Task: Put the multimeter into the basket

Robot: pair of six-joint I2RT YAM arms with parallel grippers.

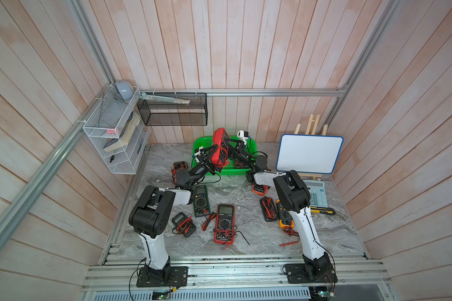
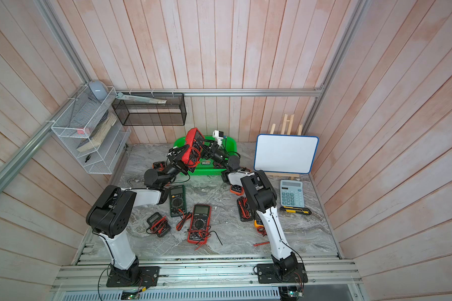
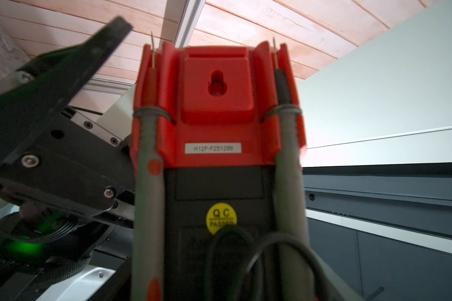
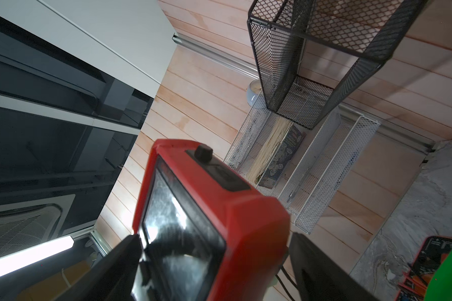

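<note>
A red and black multimeter [image 1: 219, 138] is held in the air above the green basket [image 1: 231, 172], tilted, its red lead wrapped round it. My left gripper [image 1: 211, 156] is part open at it from the left. Its black back [image 3: 216, 185] with grey probes fills the left wrist view, where my left fingertips are hidden. My right gripper [image 1: 231, 145] stands open at the meter's right side. In the right wrist view its blurred fingers [image 4: 326, 271] lie on either side of the red body [image 4: 241, 225]; contact cannot be judged.
A dark meter lies inside the basket. Several more meters are spread over the table, among them a red one [image 1: 224, 224] in front. A whiteboard [image 1: 310, 154] stands at the right, and a black mesh rack [image 1: 173, 108] hangs on the back wall.
</note>
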